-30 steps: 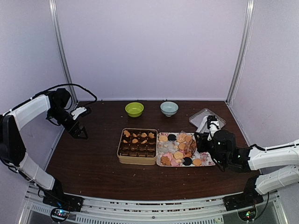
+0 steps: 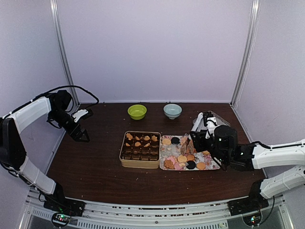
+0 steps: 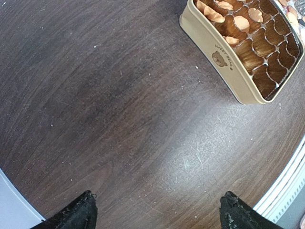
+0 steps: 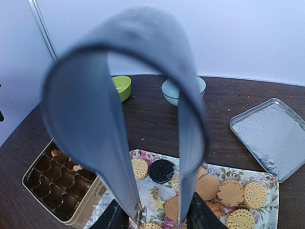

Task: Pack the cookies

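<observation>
The tan cookie tin (image 2: pixel 139 163) with a compartment insert sits at the table's middle, several cookies in its back compartments. Right of it a floral tray (image 2: pixel 167 158) holds many round and shaped cookies (image 4: pixel 240 220) (image 2: pixel 201 165). My right gripper (image 2: pixel 195 138) is over that tray; in the right wrist view its fingers point down at the cookies, holding a pair of pale tongs between them, with no cookie seen held. My left gripper hovers at the left, fingers apart, nothing between them, facing bare table beside the tin.
A green bowl (image 2: pixel 137 112) and a light blue bowl (image 2: pixel 172 111) stand at the back. A metal tray (image 4: pixel 267 129) lies at the back right. The left and front of the table are clear.
My right gripper has moved left and slightly up over the cookie tray. The left arm has not visibly moved.
</observation>
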